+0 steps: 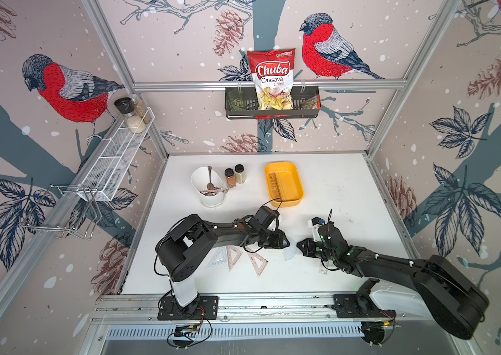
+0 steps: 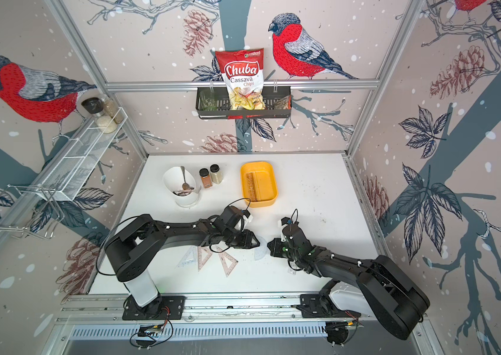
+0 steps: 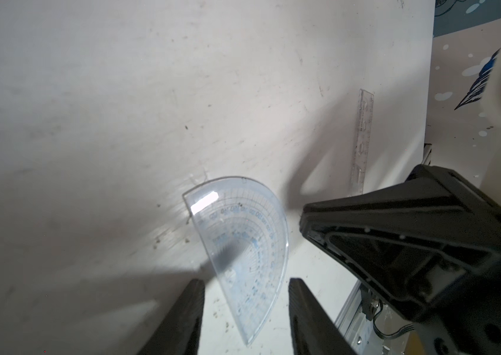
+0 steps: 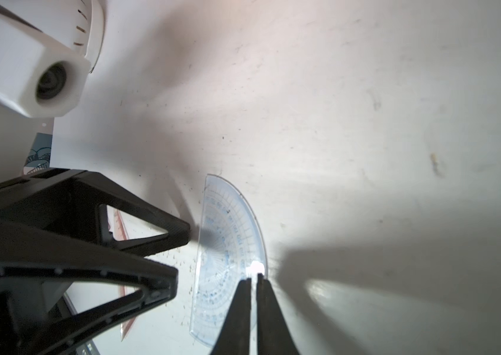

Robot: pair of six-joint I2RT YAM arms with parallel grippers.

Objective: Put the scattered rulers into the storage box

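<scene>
A clear protractor (image 3: 244, 248) lies flat on the table between my two grippers. My left gripper is open over it, one finger on each side, none touching as far as shows. My right gripper has only a narrow gap between its fingertips, at the protractor's curved edge, with nothing seen held. Left of it lie a bluish set square (image 1: 219, 257) and two pinkish ones (image 1: 233, 258), partly behind the left arm. A small clear ruler (image 3: 361, 139) rests beneath the right gripper. The yellow box (image 1: 292, 182) has a ruler (image 1: 275, 186) inside.
A white bucket with cutlery (image 1: 207, 192) and two spice jars (image 1: 230, 178) stand at the back left. The table is clear right of the yellow box. Both grippers are close together over the protractor.
</scene>
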